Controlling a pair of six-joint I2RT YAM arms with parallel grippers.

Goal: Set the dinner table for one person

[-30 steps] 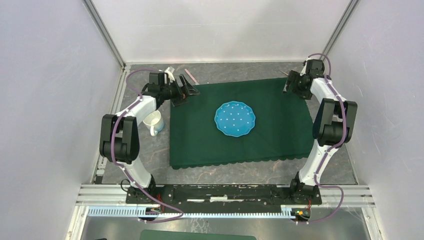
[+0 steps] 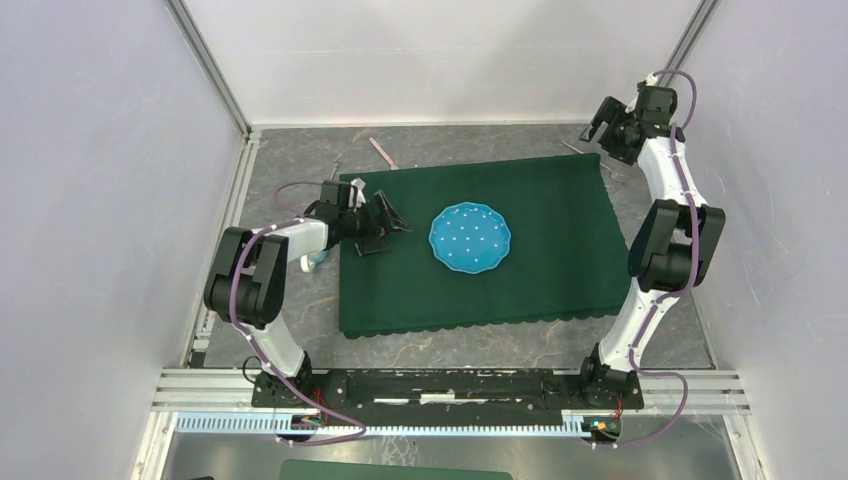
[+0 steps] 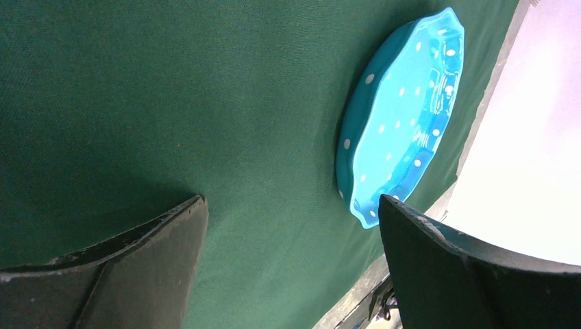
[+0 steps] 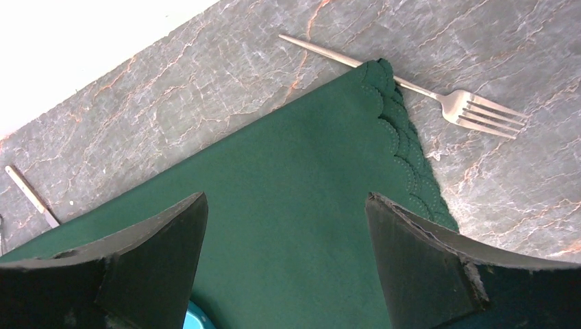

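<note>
A blue dotted plate (image 2: pixel 470 237) rests near the middle of the green cloth (image 2: pixel 560 260). Over the cloth's left part, my left gripper (image 2: pixel 383 232) is open and empty; the plate (image 3: pixel 404 116) shows beyond its right finger. At the far right corner my right gripper (image 2: pixel 592 136) stands open with nothing between its fingers. A fork (image 4: pixel 473 113) lies there, its handle partly covered by the cloth's corner. At the back left is a knife with a pinkish handle (image 2: pixel 382 153), its blade end at the cloth edge. The white and blue cup (image 2: pixel 311 261) is mostly hidden under my left arm.
Walls enclose the table at the back (image 2: pixel 450 60), left and right. A thin utensil (image 2: pixel 337 168) pokes out behind the left gripper, too covered to identify. The cloth's front and right parts are clear.
My left gripper has moved right and toward the front, its arm now covering most of the cup. The right gripper has moved back and slightly right, to the far corner. The plate stayed put.
</note>
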